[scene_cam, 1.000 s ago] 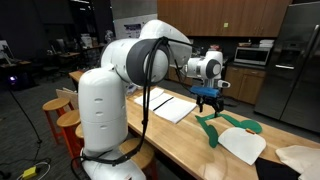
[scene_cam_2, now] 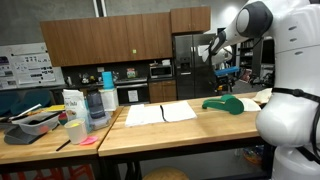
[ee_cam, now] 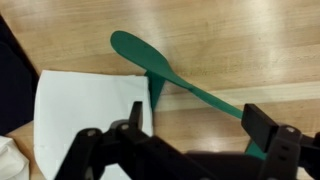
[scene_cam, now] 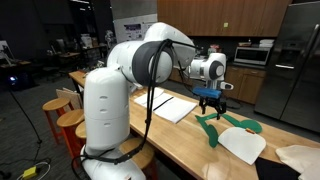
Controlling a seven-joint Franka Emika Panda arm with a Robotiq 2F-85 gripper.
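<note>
In the wrist view a dark green spoon-like utensil [ee_cam: 170, 72] lies slantwise on the wooden table, its broad end at the upper left. It crosses over another green piece [ee_cam: 155, 85], mostly hidden. My gripper is open above the table, with its fingers [ee_cam: 133, 133] wide apart and nothing visibly held between them. The utensil's thin end runs toward the right finger; whether they touch cannot be told. Exterior view 1 shows my gripper [scene_cam: 211, 104] over several green pieces, including a long one [scene_cam: 209, 131] nearer the camera.
Beside the green pieces lies a white cloth [scene_cam: 242, 145], with a black cloth [scene_cam: 277, 170] and a pale cloth [scene_cam: 300, 156] farther right. White sheets [scene_cam: 174, 109] lie at the left. Stools [scene_cam: 72, 118] stand along the table's left side. The table's near middle is bare.
</note>
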